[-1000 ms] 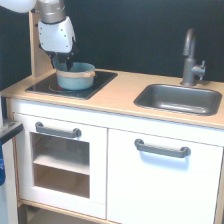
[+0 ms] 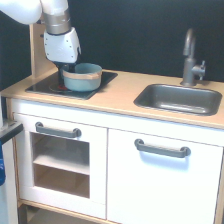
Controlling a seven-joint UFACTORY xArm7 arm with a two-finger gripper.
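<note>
A blue-grey pot (image 2: pixel 85 79) with a tan rim stands on the black stove top (image 2: pixel 50 86) at the back left of the toy kitchen. My arm comes down from the upper left, and the gripper (image 2: pixel 68 67) reaches to the pot's left rim. Its dark fingers are small and partly lost against the dark wall and the pot, so their opening and any hold on the rim do not show clearly. What lies inside the pot is hidden.
To the right is a sink (image 2: pixel 179 98) with a tall faucet (image 2: pixel 190 60). The wooden counter (image 2: pixel 122 97) between stove and sink is bare. Below are an oven-like door with a window and a white cabinet door (image 2: pixel 163 180), both with dark handles (image 2: pixel 162 149).
The arm and gripper have moved a little to the right. The pot has shifted right with them, towards the right side of the stove top.
</note>
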